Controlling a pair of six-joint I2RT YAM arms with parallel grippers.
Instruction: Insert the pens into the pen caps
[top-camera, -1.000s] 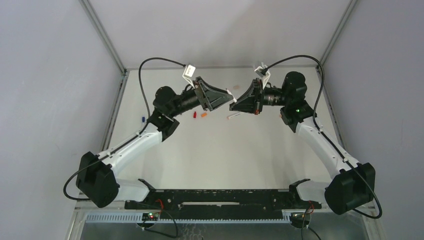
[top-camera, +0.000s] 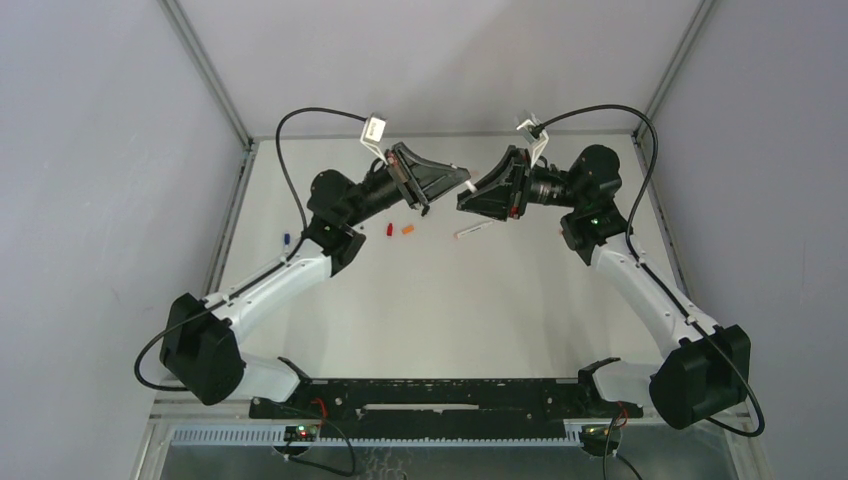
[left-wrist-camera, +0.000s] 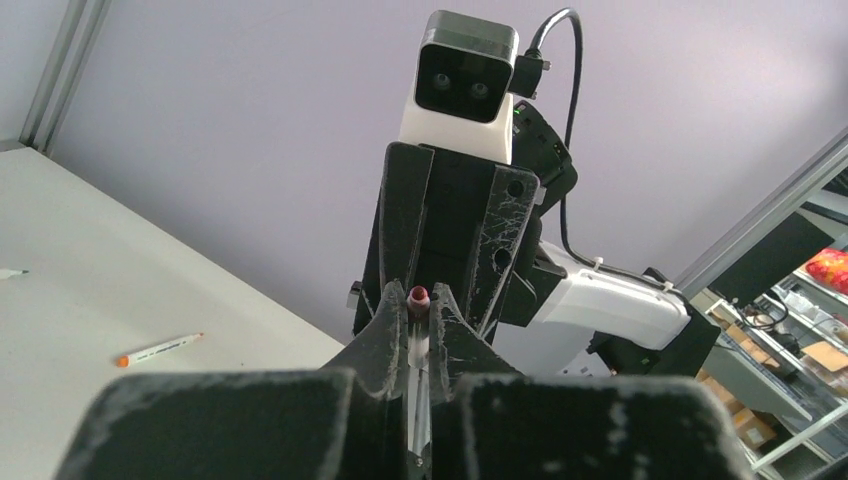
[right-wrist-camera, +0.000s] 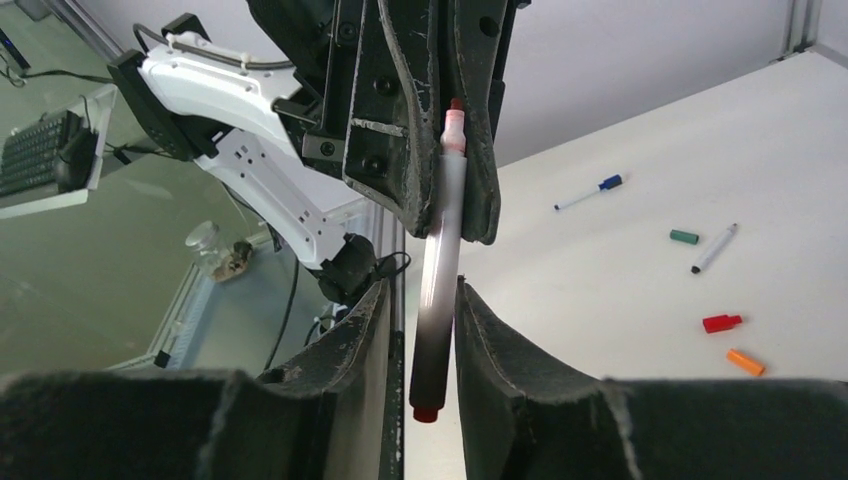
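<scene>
Both grippers meet in mid-air above the table. A white pen (right-wrist-camera: 436, 300) with red ends stands upright between them. In the left wrist view my left gripper is shut on it, the red tip showing just above the fingertips. In the right wrist view my right gripper has its fingers around the pen's lower part, part open; contact is unclear. On the table lie a red cap (right-wrist-camera: 720, 323), an orange cap (right-wrist-camera: 746, 362), a green cap (right-wrist-camera: 684, 236), a grey pen (right-wrist-camera: 713, 248), a blue-capped pen (right-wrist-camera: 590, 192) and an orange-ended pen (left-wrist-camera: 160, 349).
The front half of the white table (top-camera: 440, 320) is clear. Walls enclose its back and sides. The two arms and their camera housings are close together over the table's middle.
My left gripper has shifted slightly up and right with the pen. The right gripper's housing and cable have moved a little upward and right.
</scene>
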